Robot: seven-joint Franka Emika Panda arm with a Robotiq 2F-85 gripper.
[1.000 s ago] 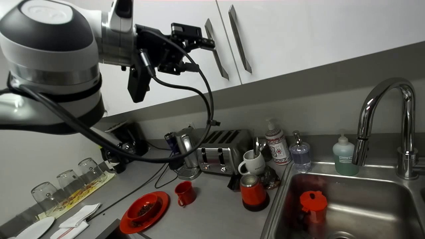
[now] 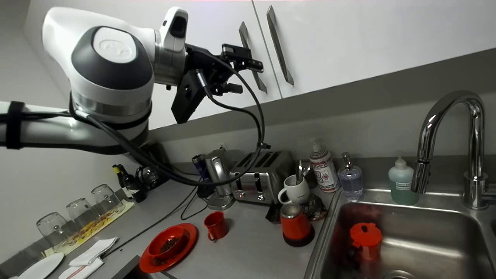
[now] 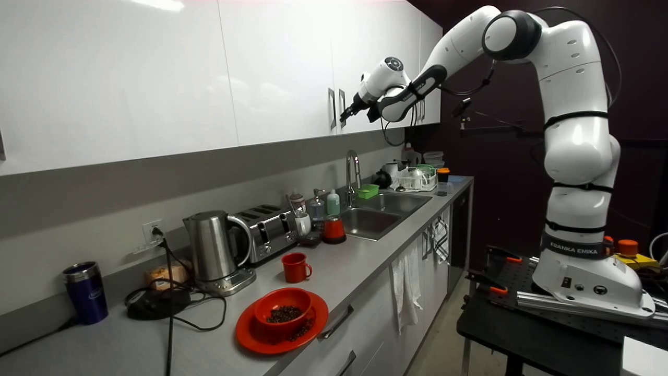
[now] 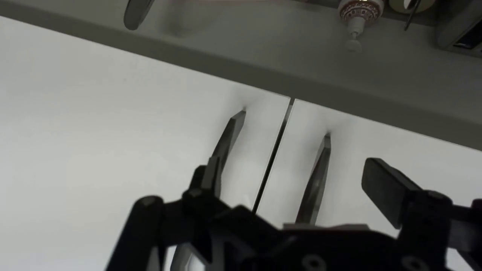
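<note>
My gripper (image 2: 246,77) stands open in front of the white upper cabinet doors, its fingers spread wide. One door has a metal handle (image 2: 243,32), partly covered by the gripper; the adjoining door's handle (image 2: 280,46) is in full view. Seen from the wrist, one handle (image 4: 316,180) appears within the gap of the gripper. The other handle (image 4: 231,133) is partly covered by the left finger (image 4: 211,174). No contact with either handle can be made out. In exterior view 2 the gripper (image 3: 346,115) overlaps the handle pair.
Below stand a toaster (image 2: 254,181), soap bottles and a red mug (image 2: 216,226). A red bowl (image 3: 283,310) with dark bits rests on a red plate (image 3: 250,332). The sink (image 2: 425,223) and tall faucet (image 2: 476,135) lie to the right. A cable loops under the wrist.
In exterior view 1 the arm and gripper have moved right and toward the cabinet handles. The doors and the items on the counter look unmoved.
</note>
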